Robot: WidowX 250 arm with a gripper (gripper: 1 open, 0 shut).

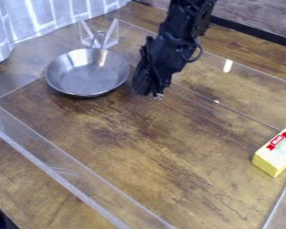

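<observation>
My black gripper [148, 79] hangs low over the wooden table, just right of a round metal pan [86, 73]. The arm reaches down to it from the top of the view. The fingertips are dark and small, so whether they are open or shut, or hold anything, is unclear.
A yellow box [274, 152] with a red and white label lies at the right edge. A pale angular object [97, 38] stands behind the pan. Clear plastic edges run along the left and lower right. The middle and front of the table are bare.
</observation>
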